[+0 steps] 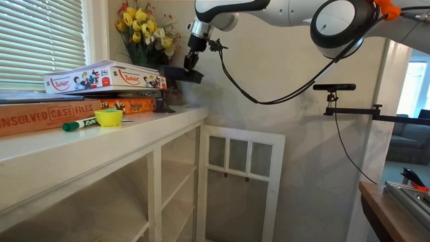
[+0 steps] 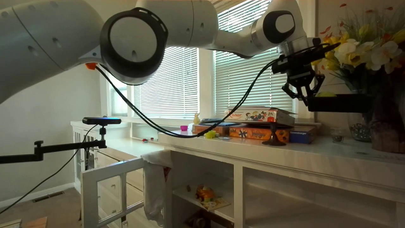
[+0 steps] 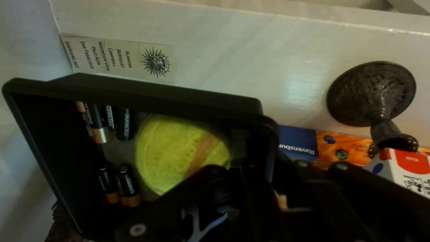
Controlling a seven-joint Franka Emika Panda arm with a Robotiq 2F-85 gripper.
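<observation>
A black rectangular tray hangs in the air above the cabinet top, with my gripper shut on its near wall. Inside the tray, the wrist view shows a round yellow thing, and several batteries lie at its far end. In exterior view 2 only the top of the yellow thing shows over the wall of the tray. The tray is close to the flowers in exterior view 1. Its contents are hidden there. My fingertips are dark and partly lost against the tray in the wrist view.
Yellow flowers in a vase stand beside the tray. Stacked game boxes and a dark metal stand occupy the cabinet top. Near its front edge are a yellow cup and a green marker. A bookmark lies on a clear stretch.
</observation>
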